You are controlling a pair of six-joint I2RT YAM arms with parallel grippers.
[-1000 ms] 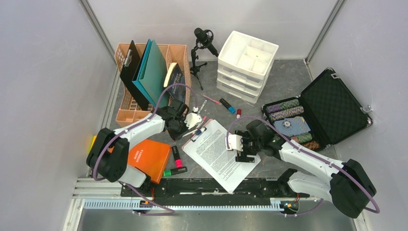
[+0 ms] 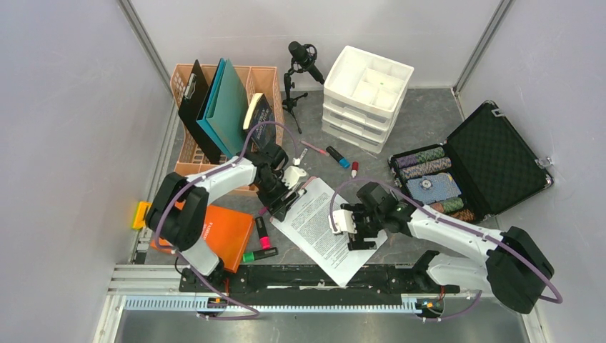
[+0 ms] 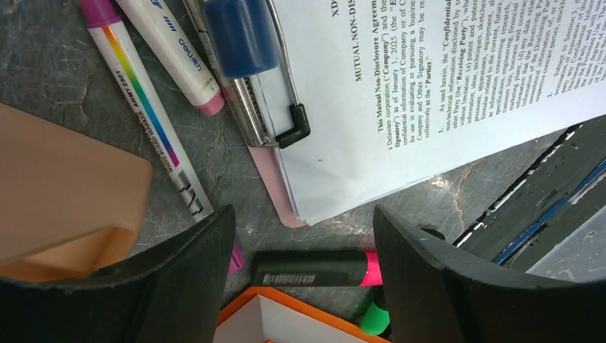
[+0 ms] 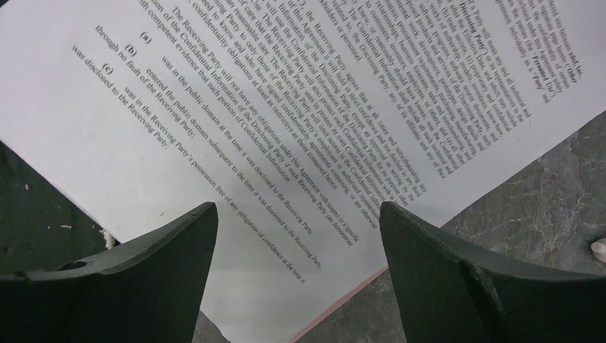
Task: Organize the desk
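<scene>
A pink clipboard (image 3: pixel 275 193) holding a printed document (image 2: pixel 318 232) lies mid-desk, a small blue bottle on its metal clip. My left gripper is open above the clipboard's corner, near a pink-and-black marker (image 3: pixel 307 268), a rainbow pen (image 3: pixel 139 100) and a white pink-tipped marker (image 3: pixel 168 50). My right gripper stands open over the document's lower part, nothing between its fingers. An orange box (image 2: pixel 225 236) and green marker (image 2: pixel 261 254) lie at the front left.
An organizer (image 2: pixel 182 168) with folders stands back left, a microphone (image 2: pixel 300 57) beside white drawers (image 2: pixel 361 78). An open black case (image 2: pixel 504 153) sits at right. Small markers (image 2: pixel 336 156) lie scattered at the centre back.
My left gripper has moved slightly toward the front and right, over the clipboard's corner and clip. My right gripper has shifted slightly toward the front left over the paper.
</scene>
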